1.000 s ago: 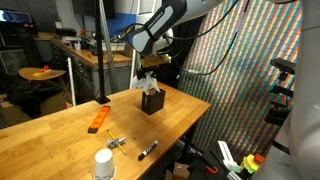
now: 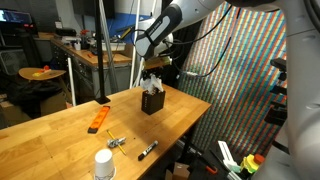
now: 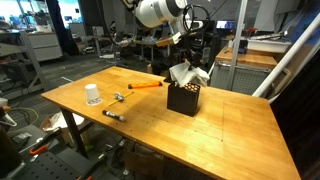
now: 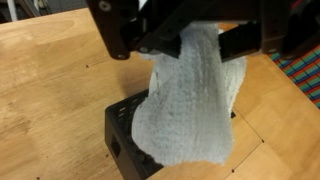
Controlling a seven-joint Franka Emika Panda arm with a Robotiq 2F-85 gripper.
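A white cloth [image 4: 190, 105] hangs from my gripper, whose fingers are shut on its upper part. Below it stands a black basket [image 4: 122, 140] with perforated walls. In the second exterior view the cloth [image 3: 188, 74] covers part of the top of the basket [image 3: 182, 101]. The first exterior view shows the cloth [image 2: 153, 88] over the basket [image 2: 153, 103] as well, with the gripper [image 2: 151, 72] just above. How much of the cloth is inside the basket cannot be seen.
On the wooden table [image 3: 220, 135] are an orange tool [image 3: 145, 85], a white cup [image 3: 92, 95], a dark-and-silver cylindrical object [image 3: 114, 115] and small metal-and-yellow tools [image 3: 124, 96]. Bare tabletop lies to the basket's right in the second exterior view.
The gripper and cloth have shifted slightly to the right, coming more directly over the basket. The basket and the other table objects have stayed in place.
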